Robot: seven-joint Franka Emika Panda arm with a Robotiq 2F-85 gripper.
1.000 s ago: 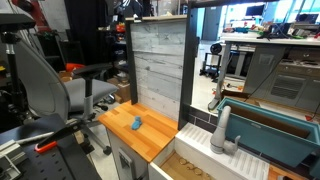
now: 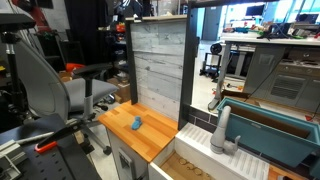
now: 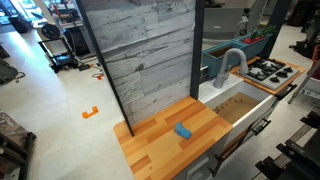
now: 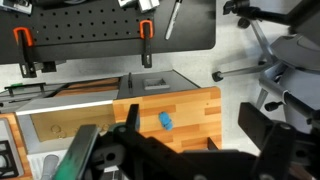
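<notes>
A small blue object [image 2: 136, 123] lies on the wooden countertop [image 2: 155, 140], apart from everything around it. In exterior view 2 the same blue object [image 3: 182, 131] rests near the middle of the wood. From above, in the wrist view, the blue object [image 4: 166, 120] appears between the widely spaced dark fingers of my gripper, but far below them. My gripper is open and nothing is held in it. What the blue object is cannot be made out.
Beside the wood is an open drawer or tray [image 3: 236, 106] with a light brown bottom. A grey faucet [image 2: 220, 128] and a teal basin [image 2: 265, 132] stand at its far side. A white plank panel [image 3: 150, 60] rises behind the countertop. Chairs [image 4: 270, 65] stand on the floor.
</notes>
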